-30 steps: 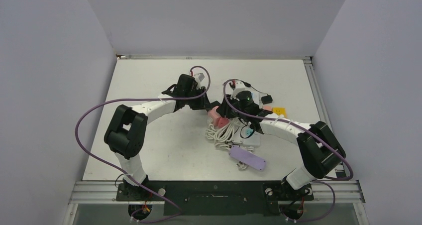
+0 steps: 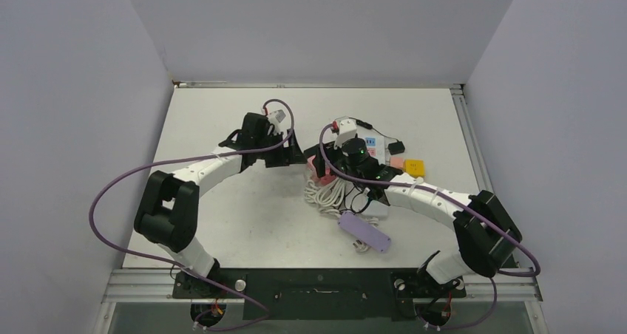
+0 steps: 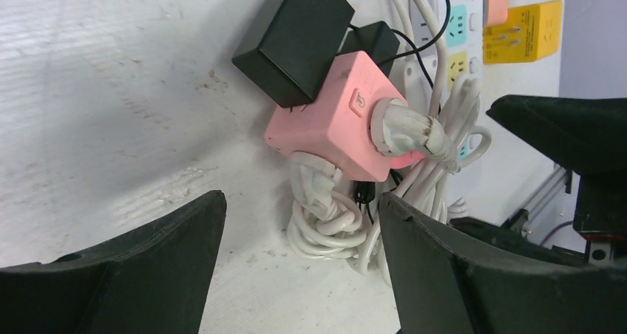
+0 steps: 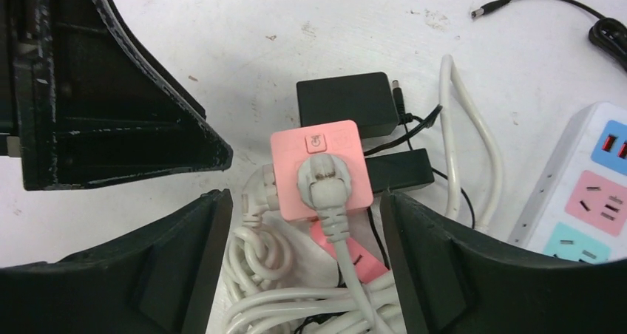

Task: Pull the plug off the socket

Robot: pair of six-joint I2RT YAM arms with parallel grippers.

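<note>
A pink cube socket holds two white plugs: one plug point(image 4: 323, 179) on the face seen from above in the right wrist view, another plug point(image 4: 259, 193) on its side. Their coiled white cables trail toward the table front. My left gripper is open, left of the socket, its fingers pointing at it in the left wrist view with nothing between them. My right gripper is open above the socket, its fingertips either side of the top plug, apart from it.
Black adapters point(image 4: 347, 101) lie against the socket. A white power strip point(image 4: 536, 216), a yellow adapter point(image 2: 413, 168) and a purple strip point(image 2: 364, 230) crowd the right and front. The left half of the table point(image 2: 200, 112) is clear.
My left gripper has drawn back to the left from where it was about a second ago. My right gripper has shifted slightly left.
</note>
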